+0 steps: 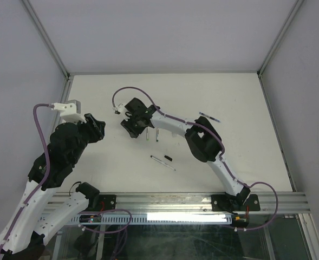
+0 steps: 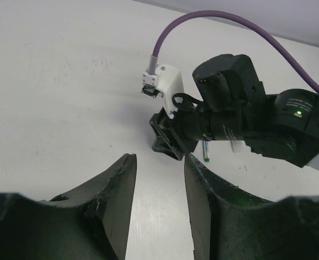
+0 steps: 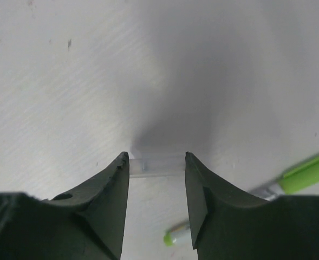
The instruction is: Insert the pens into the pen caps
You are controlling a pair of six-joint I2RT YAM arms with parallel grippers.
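My right gripper point(image 1: 132, 128) is low over the table, its fingers either side of a clear, pale piece point(image 3: 156, 167) in the right wrist view; whether it grips it I cannot tell. Close by lie thin pens or caps with green ends point(image 3: 307, 172). A white pen point(image 1: 162, 163) and a short black cap point(image 1: 168, 158) lie nearer the front, a blue pen point(image 1: 209, 117) at the right. My left gripper is raised at the left side, fingers apart, empty.
The white table point(image 1: 246, 141) is bordered by metal rails and grey walls. The right arm spans the middle; the right side is mostly clear.
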